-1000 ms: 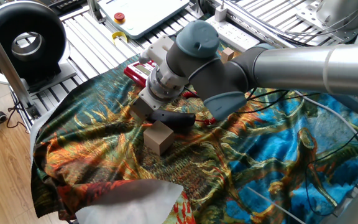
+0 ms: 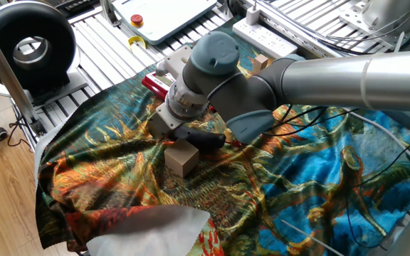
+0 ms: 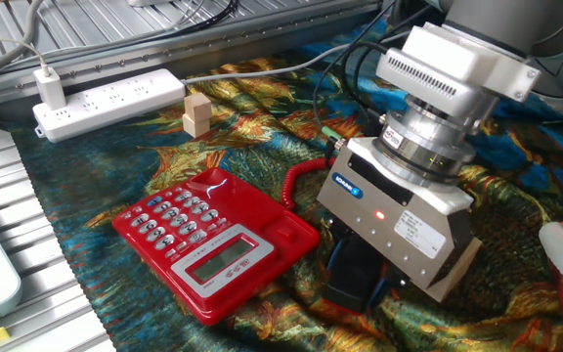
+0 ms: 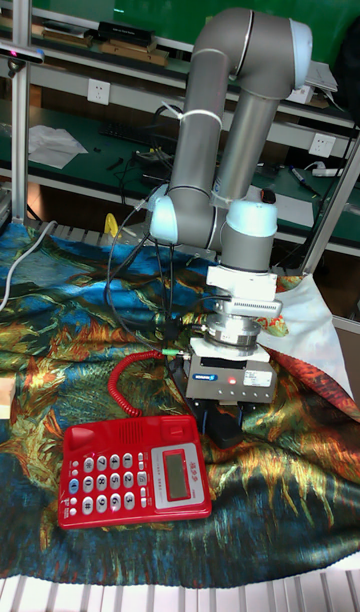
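Observation:
A red desk telephone point(image 3: 213, 240) lies on the patterned cloth, its keypad and display facing up. Its red coiled cord point(image 4: 119, 383) runs behind my gripper point(image 3: 358, 284). The gripper points down close beside the phone's display end, its dark fingers low near the cloth. In exterior view 1, a long black handset-like piece point(image 2: 201, 138) extends from beneath the gripper body, just behind a brown cube point(image 2: 181, 158). A dark shape shows under the gripper point(image 4: 226, 420) in exterior view 3. Whether the fingers are apart or closed on the black piece is hidden.
Small wooden blocks point(image 3: 196, 115) stand near a white power strip point(image 3: 110, 106). A black ring-shaped device point(image 2: 30, 50) stands at the table's left. The cloth point(image 2: 98, 167) is wrinkled, with a folded-over front edge. Loose cables cross the right side.
The wrist and gripper have shifted slightly left and rotated a little in exterior view 1. Less of the red phone shows past the wrist now. The brown cube has stayed put.

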